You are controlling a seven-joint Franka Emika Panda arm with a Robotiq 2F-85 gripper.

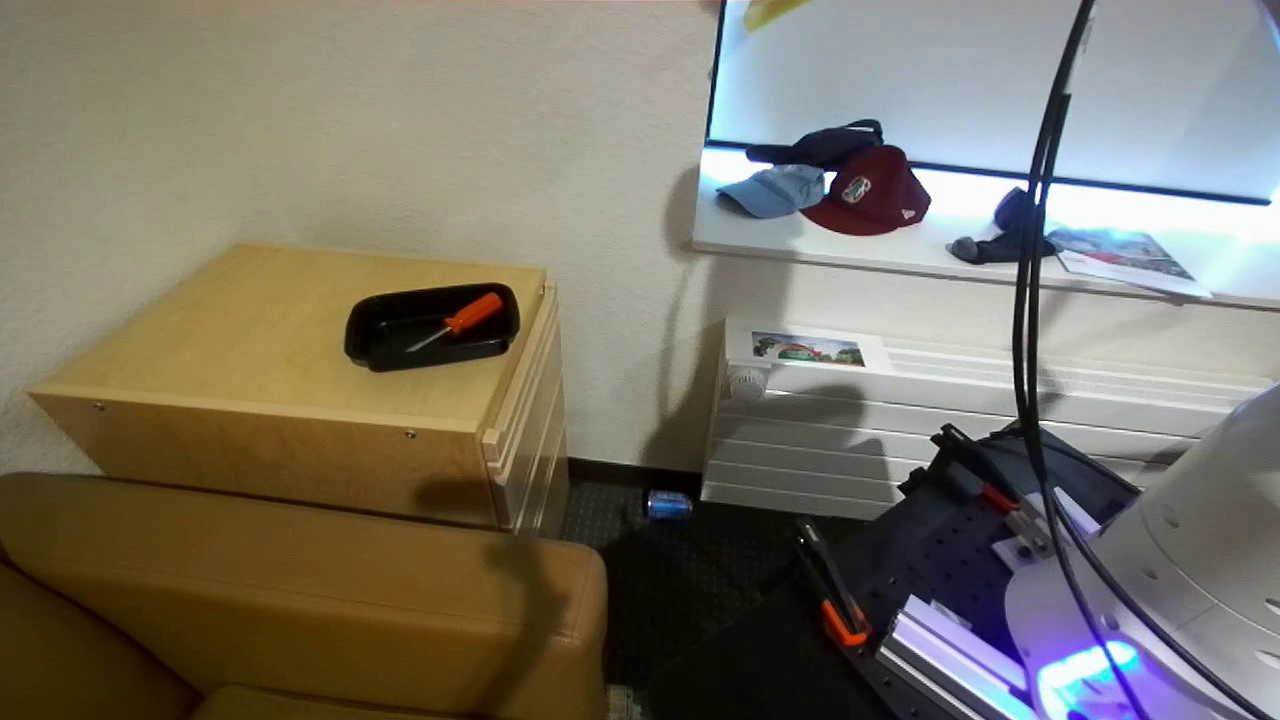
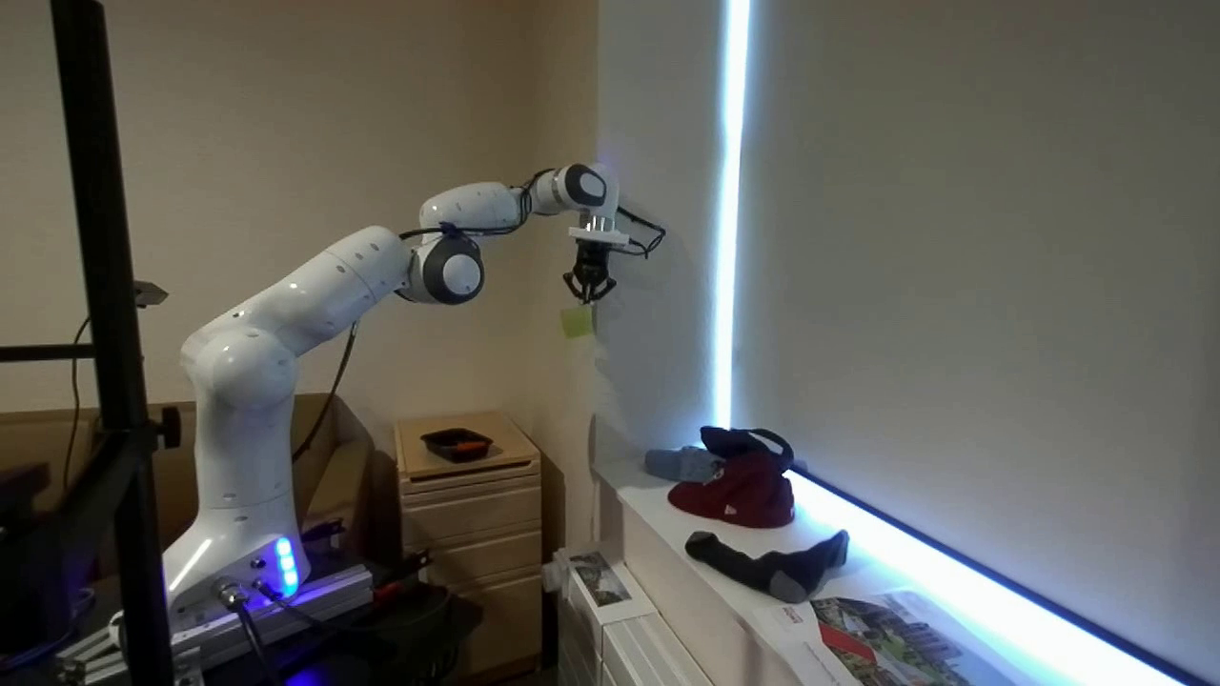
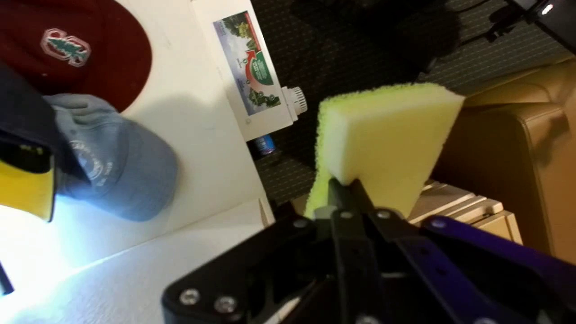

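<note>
A yellow-green sponge (image 3: 394, 140) hangs from the tips of my gripper, pinched near one corner in the wrist view. The gripper is shut on it, and the slab leans away at a slant. In exterior view 2 the gripper (image 2: 590, 295) points down, high in front of the wall corner, with the sponge (image 2: 577, 321) just under its fingers. Only a yellow piece of the sponge (image 1: 771, 11) shows at the top edge of exterior view 1; the gripper itself is out of that frame.
Below lies a white sill (image 2: 640, 486) bearing a dark red cap (image 2: 743, 497), a light blue cap (image 1: 774, 190), a dark item and a sock (image 2: 778, 566). A wooden cabinet (image 1: 288, 312) carries a black tray (image 1: 396, 314) with an orange-handled screwdriver (image 1: 474, 314). Open air surrounds the gripper.
</note>
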